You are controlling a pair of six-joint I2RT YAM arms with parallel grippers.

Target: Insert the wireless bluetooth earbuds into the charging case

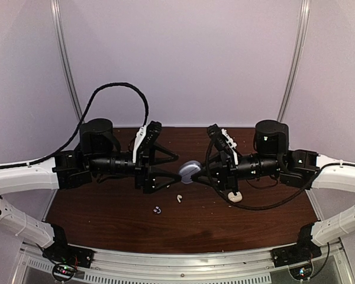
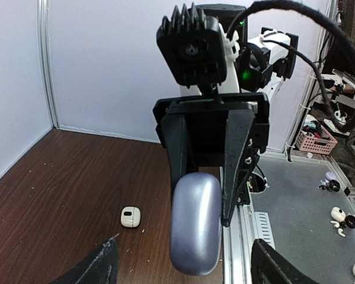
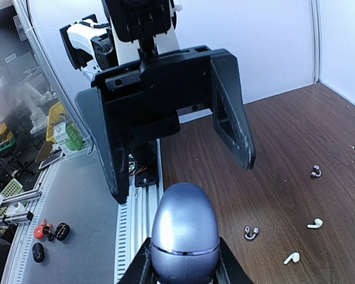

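Observation:
A silver-lilac charging case is held level in the air by my right gripper, shut on it; it fills the middle of the left wrist view and bottom of the right wrist view, its lid seam visible. My left gripper stands open just left of the case, fingers either side of it, nothing between them. On the wooden table lie white earbuds and silver-dark earbuds.
A white case sits on the table at the right, below the right arm. Walls enclose the back and sides. The table's front edge has a metal rail. The arms and cables crowd the space above the table's middle.

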